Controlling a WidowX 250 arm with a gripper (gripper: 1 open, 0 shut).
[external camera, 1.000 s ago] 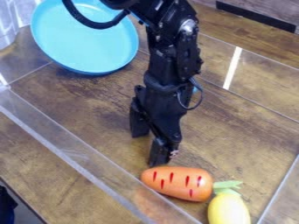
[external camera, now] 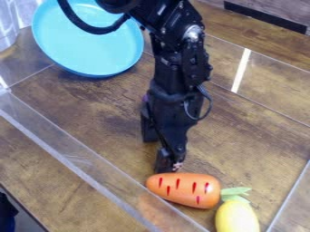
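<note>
My black gripper (external camera: 168, 154) points down at the wooden floor in the centre of the camera view, its fingers open, their tips just behind an orange toy carrot (external camera: 182, 188) with red stripes and a green top. Whether the tips touch the carrot is unclear. A yellow lemon-like toy (external camera: 237, 217) lies against the carrot's right end at the bottom edge. A light blue round plate (external camera: 85, 41) lies at the upper left, behind and left of my arm.
A clear plastic strip (external camera: 91, 168) runs diagonally along the lower left. The wooden surface to the right of my arm and between the plate and the carrot is bare.
</note>
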